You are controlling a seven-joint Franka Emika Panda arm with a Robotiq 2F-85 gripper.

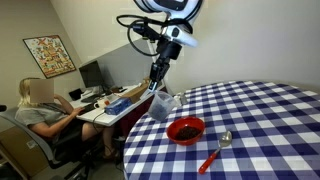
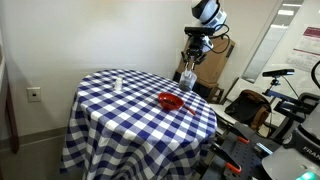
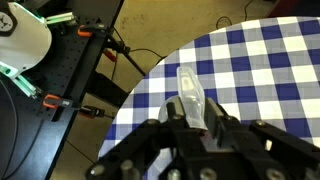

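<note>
Shut on a translucent whitish container, my gripper hangs over the table's left part in exterior view 1. The container is tilted and hangs below the fingers, left of a red bowl. Dark contents lie in that bowl, which rests on the checked cloth. In exterior view 2 the container appears above the far side of the table, beyond the bowl. From the wrist, a pale narrow part of the container shows at the fingertips. What the container holds cannot be made out.
A spoon with a red handle lies right of the bowl. A small white container stands farther along the table. Blue-and-white checked cloth is clear over a wide area. A seated person is beyond the table's left edge.
</note>
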